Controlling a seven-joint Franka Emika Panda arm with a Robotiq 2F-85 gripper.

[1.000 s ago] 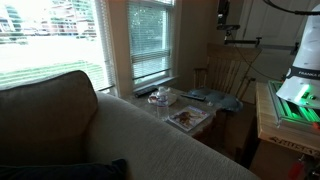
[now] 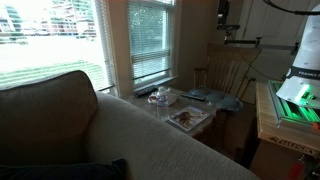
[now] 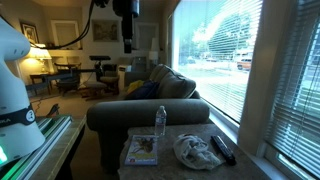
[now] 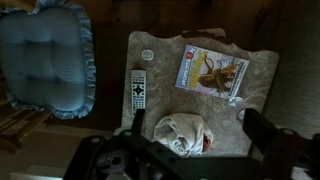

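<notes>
My gripper is high above a small stone-topped table [image 4: 160, 62], its two dark fingers [image 4: 253, 122] spread wide with nothing visible between them. In exterior view 2 the gripper [image 3: 127, 45] hangs pointing down in the air, touching nothing. On the table lie a book with a mammoth picture [image 4: 212, 71], a crumpled white cloth [image 4: 183, 132] and a remote control [image 4: 139, 89]. A clear bottle [image 3: 160, 121] stands upright near the book, beside the cloth. The lower part of the cloth is hidden by the gripper body in the wrist view.
A grey couch [image 3: 175, 90] stands behind the table in exterior view 2, with windows [image 3: 215, 50] along the right. A chair with a blue cushion [image 4: 45, 60] is beside the table. The robot's own bench [image 2: 270, 120] stands at the right in exterior view 1.
</notes>
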